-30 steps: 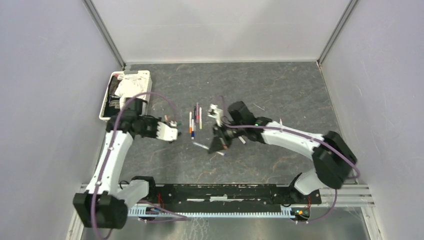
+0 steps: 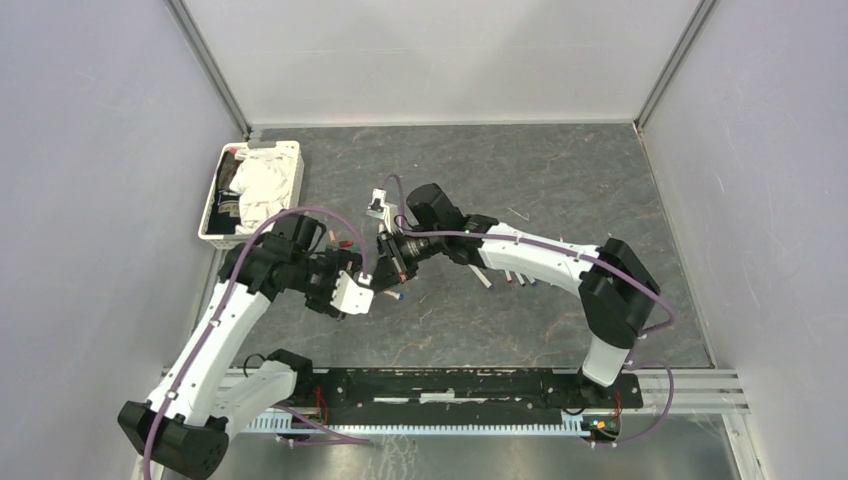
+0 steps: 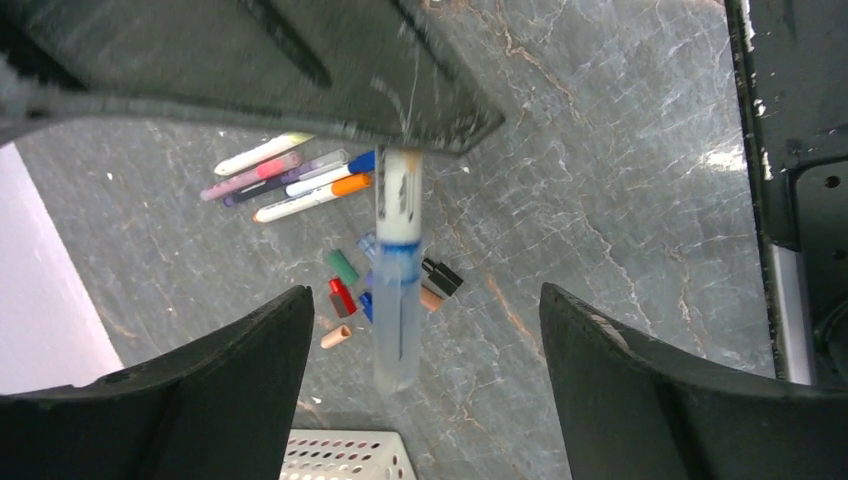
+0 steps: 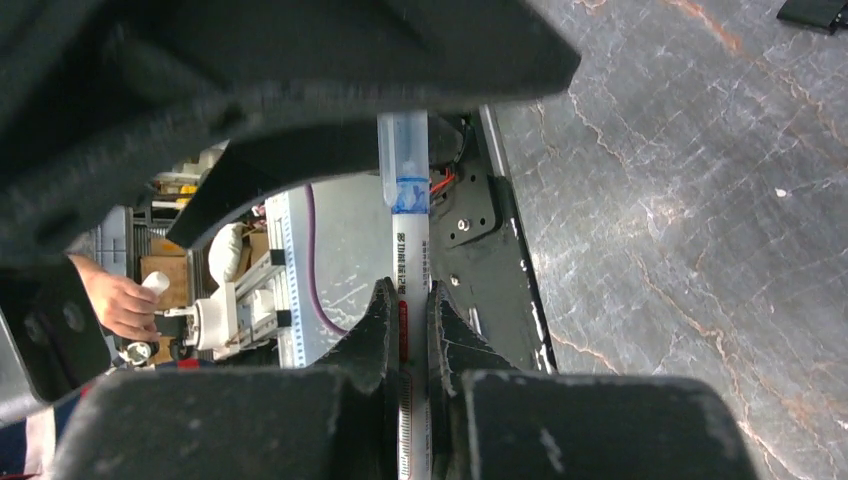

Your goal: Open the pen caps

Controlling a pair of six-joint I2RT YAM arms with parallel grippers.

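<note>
A white pen (image 4: 411, 245) with a clear, blue-ringed cap stands between the fingers of my right gripper, which is shut on its barrel. The cap (image 3: 398, 315) points at my left gripper and lies in the gap between its open fingers, with room on both sides. Neither finger touches it in the left wrist view. From above, the two grippers meet left of the table's middle and mostly hide the pen. Several other pens (image 3: 300, 175) lie side by side on the table.
Loose caps, among them a red cap (image 3: 342, 298), a green cap (image 3: 342, 266) and a black cap (image 3: 441, 278), lie on the table. A white basket (image 2: 298, 172) with cloth stands at the left. More pens (image 2: 481, 276) lie under the right arm. The back right is mostly clear.
My right gripper has moved left with the pen, up to the left gripper, and now covers the row of pens from above. The left gripper has shifted slightly right and forward.
</note>
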